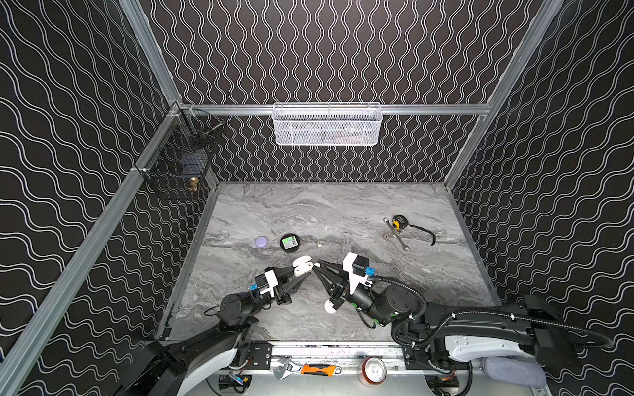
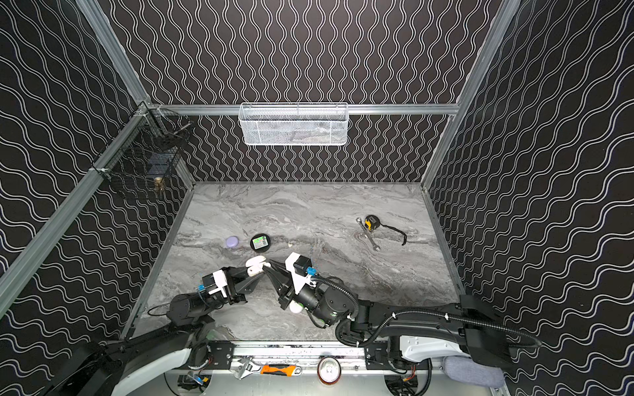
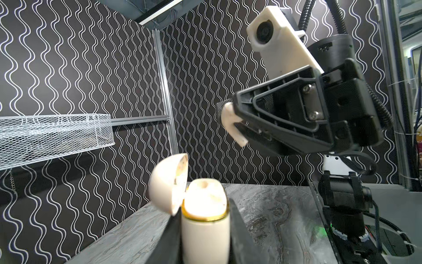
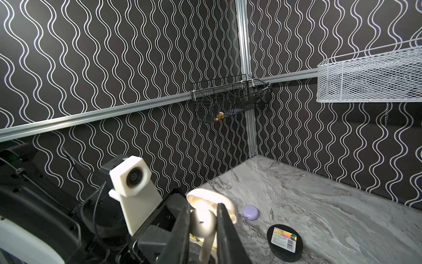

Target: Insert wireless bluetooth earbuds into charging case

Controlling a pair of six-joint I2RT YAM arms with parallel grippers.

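Observation:
My left gripper (image 1: 301,272) is shut on the white charging case (image 3: 205,239), holding it above the table with the lid (image 3: 169,182) swung up. A gold band runs round the case's rim. In my right gripper (image 1: 317,265), shut as well, is a white earbud (image 3: 230,123). The left wrist view shows it above and to the right of the open case, stem pointing down. From the right wrist the earbud (image 4: 203,223) appears in front of the case, between the fingers, with the lid (image 4: 211,201) behind. Whether earbud and case touch, I cannot tell.
A purple disc (image 1: 261,241) and a black round tin (image 1: 289,243) lie behind the left gripper. A white round item (image 1: 329,306) sits partly under the right gripper. A wrench (image 1: 397,234) and tape measure (image 1: 399,222) lie back right. The table's rear is mostly clear.

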